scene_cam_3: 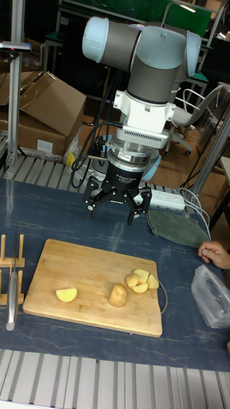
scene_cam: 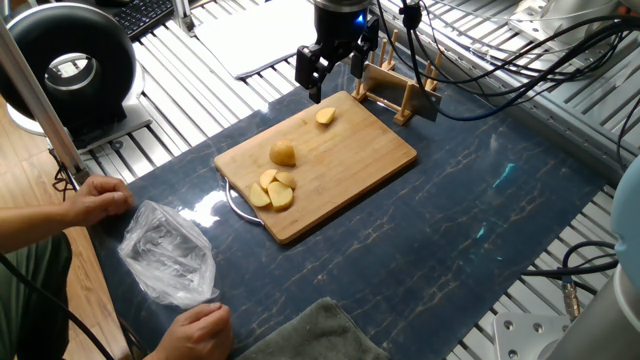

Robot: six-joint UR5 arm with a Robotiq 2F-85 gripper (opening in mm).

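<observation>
My gripper (scene_cam_3: pixel 112 213) hangs above the table beyond the cutting board, its fingers spread apart and nothing between them. In exterior view 1 the gripper (scene_cam: pixel 336 84) shows near the top, beside the knife rack end of the board. The wooden cutting board (scene_cam: pixel 345 165) lies flat on the dark table. On it are a larger potato piece (scene_cam: pixel 283 153), a cluster of cut potato pieces (scene_cam: pixel 281 195) near the metal handle, and a single slice (scene_cam: pixel 325 116) apart from them. A wooden rack (scene_cam: pixel 403 117) holds a knife (scene_cam_3: pixel 12 300) beside the board.
A clear plastic bag or container (scene_cam: pixel 168 255) lies between a person's hands (scene_cam: pixel 105 198) at the table's edge. A grey-green cloth (scene_cam: pixel 315 335) rests on the table. Cables (scene_cam: pixel 520 95) loop near the arm. Dark tabletop (scene_cam: pixel 430 240) is free beside the board.
</observation>
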